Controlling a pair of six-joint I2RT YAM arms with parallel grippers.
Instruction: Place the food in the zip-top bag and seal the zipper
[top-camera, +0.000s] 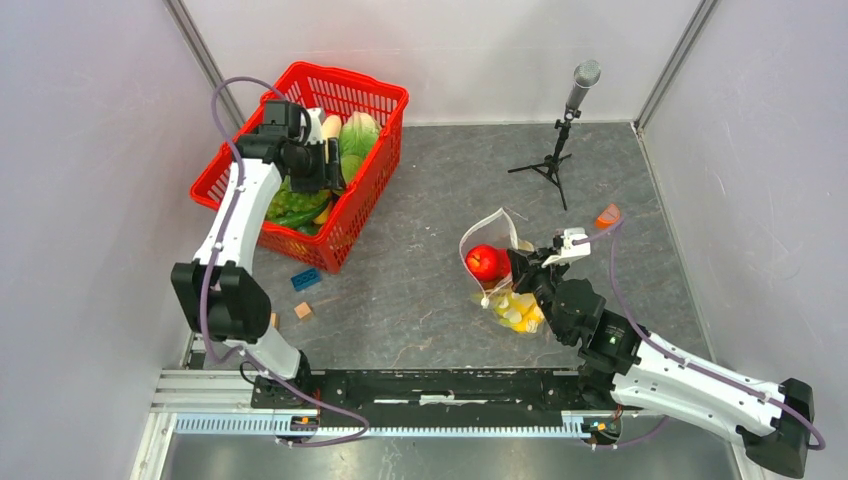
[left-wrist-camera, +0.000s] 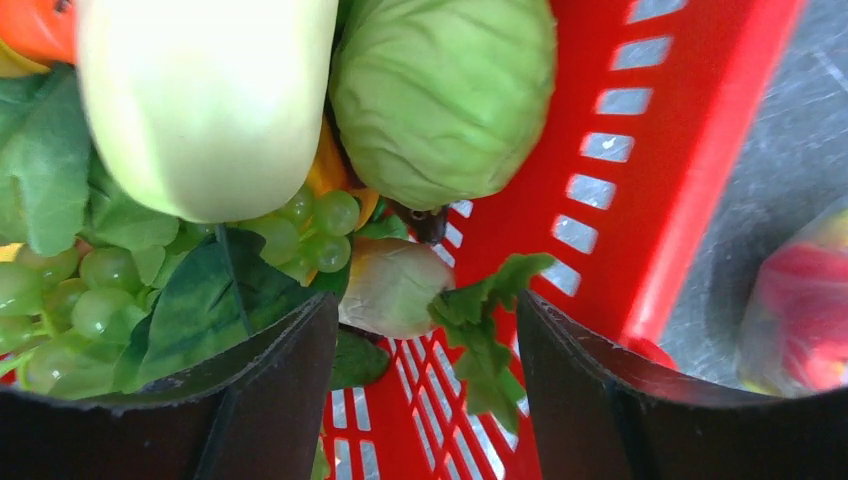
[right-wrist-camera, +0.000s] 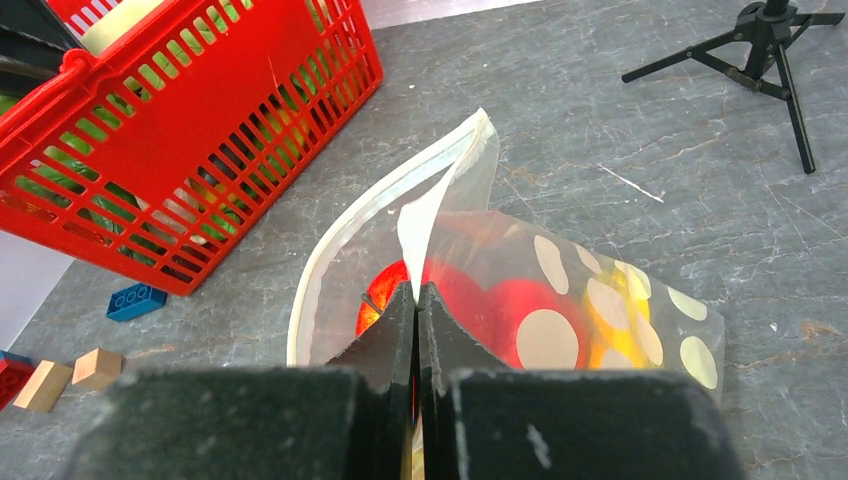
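Note:
The zip top bag (top-camera: 480, 235) lies on the table, holding red and yellow food (top-camera: 483, 262). My right gripper is shut on the bag's edge, seen in the right wrist view. My left gripper is over the red basket (top-camera: 358, 225), part open, with cabbage (left-wrist-camera: 440, 100), a pale long vegetable (left-wrist-camera: 205, 100), grapes (left-wrist-camera: 100, 310), leaves and other food below it. Whether anything lies between its fingers is unclear; a leafy piece shows just beyond them.
A microphone tripod (top-camera: 555, 160) stands at the back right, with an orange piece (top-camera: 607, 215) near it. Blue (top-camera: 305, 279) and wooden blocks (top-camera: 303, 311) lie in front of the basket. The middle table has the zip top bag on it.

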